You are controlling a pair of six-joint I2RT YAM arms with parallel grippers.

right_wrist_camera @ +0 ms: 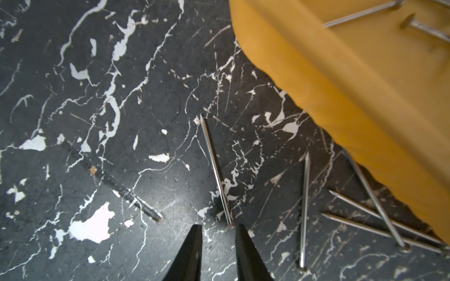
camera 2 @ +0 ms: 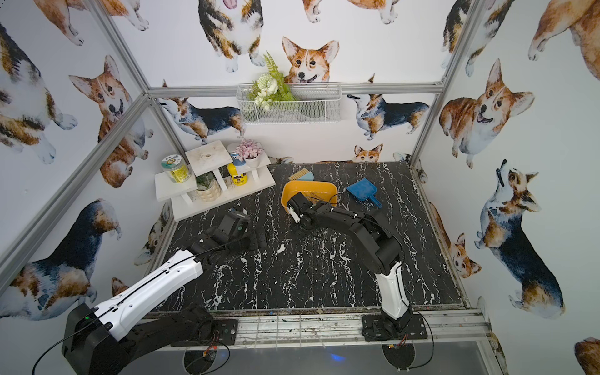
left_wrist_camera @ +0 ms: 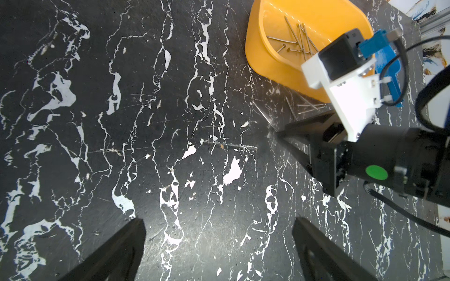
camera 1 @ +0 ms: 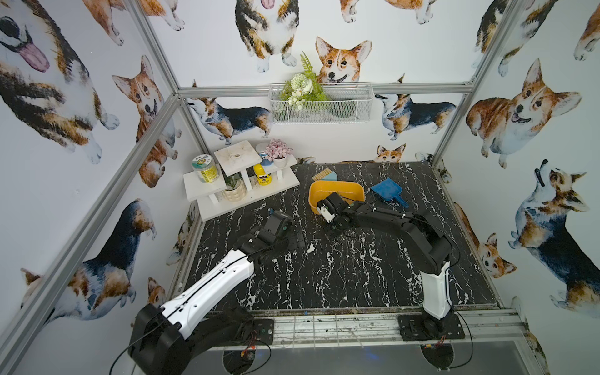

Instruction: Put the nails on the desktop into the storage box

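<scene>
The yellow box (camera 1: pixel 336 186) holds several nails (left_wrist_camera: pixel 300 35). On the black marbled desktop beside its near side lie several loose nails (right_wrist_camera: pixel 304 206), one (right_wrist_camera: pixel 215 173) set apart just beyond the fingertips of my right gripper. That gripper's fingers are slightly apart, with nothing seen between them; in the left wrist view it is low over the desk by the box. My left gripper is open over bare desktop to the left of it, fingers wide apart, holding nothing.
A white shelf (camera 1: pixel 206 212) with jars and plants stands at back left. A blue dustpan (camera 1: pixel 386 190) lies right of the box, a small brush (camera 1: pixel 325 175) behind it. The front of the desktop is clear.
</scene>
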